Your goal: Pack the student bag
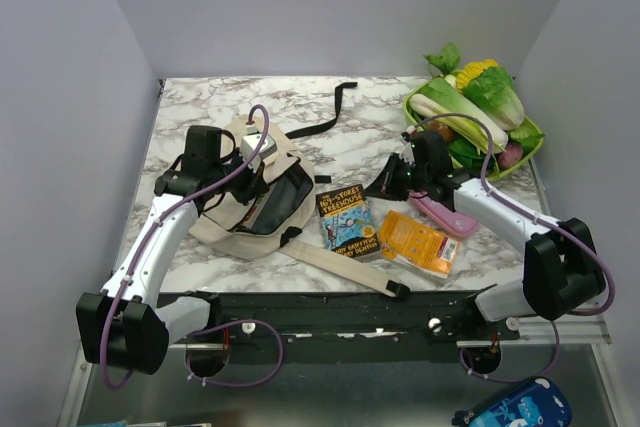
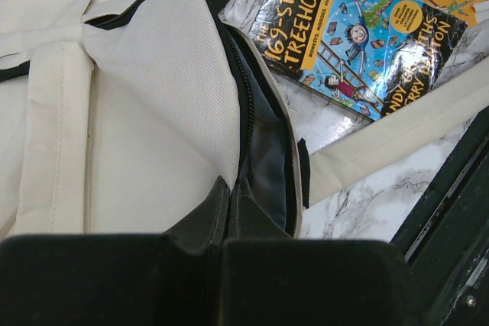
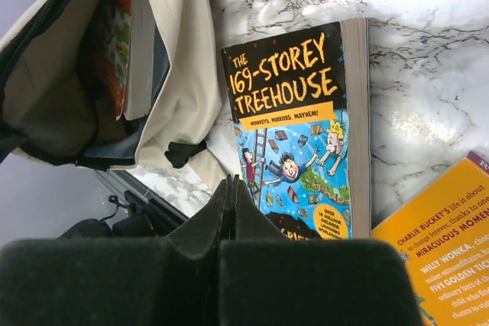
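A cream student bag (image 1: 235, 240) lies on the left of the marble table with its dark-lined mouth facing right. My left gripper is shut on the zipped edge of that mouth. Inside the bag a book (image 3: 141, 51) shows its pale page edges. The Treehouse book (image 3: 286, 97) lies flat on the table, right of the bag. Over it hangs my right gripper, shut, with nothing between its fingers; the book is outside them. An orange book (image 1: 420, 244) and a pink case (image 1: 452, 219) lie further right.
A green basket (image 1: 541, 147) heaped with vegetables fills the back right corner. One bag strap (image 1: 340, 265) runs along the front edge, a black strap (image 1: 328, 125) behind. A blue pouch (image 1: 520, 409) is below the table's front. Bare marble lies at back centre.
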